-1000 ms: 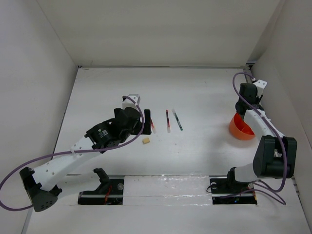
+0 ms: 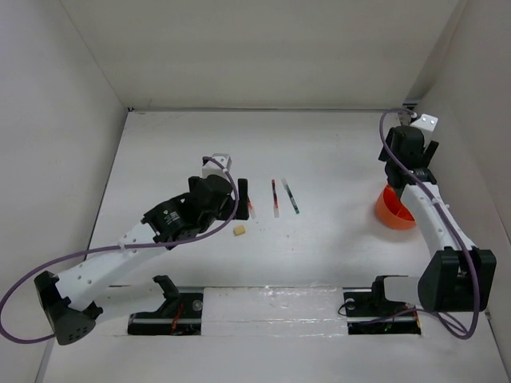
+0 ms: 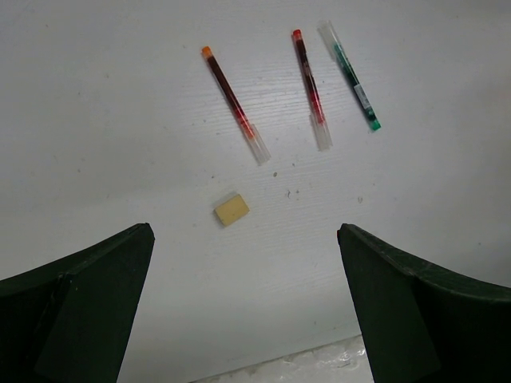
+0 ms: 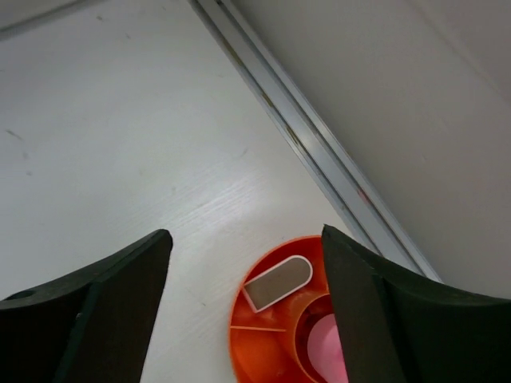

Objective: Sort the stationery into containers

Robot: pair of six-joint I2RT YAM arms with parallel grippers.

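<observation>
Three capped pens lie on the white table: one with an orange end (image 3: 231, 101), one red (image 3: 312, 92) and one green (image 3: 353, 80). Nearer the front rests a small tan block (image 3: 231, 209). My left gripper hovers over this area, open and empty. At the far right stands an orange round container (image 2: 394, 212) with divided compartments. In the right wrist view, a grey rectangular piece (image 4: 279, 282) and something pink (image 4: 326, 349) sit inside it. My right gripper is above the table just behind the container, fingers apart, nothing between them.
A metal rail (image 4: 291, 132) runs along the foot of the right wall, close to the right gripper and container. Clear tape covers a strip (image 2: 272, 309) at the front edge. The table's back is bare.
My right gripper's fingers have spread apart, and its arm has shifted slightly up and toward the right side. The left arm, pens, block and container look unmoved.
</observation>
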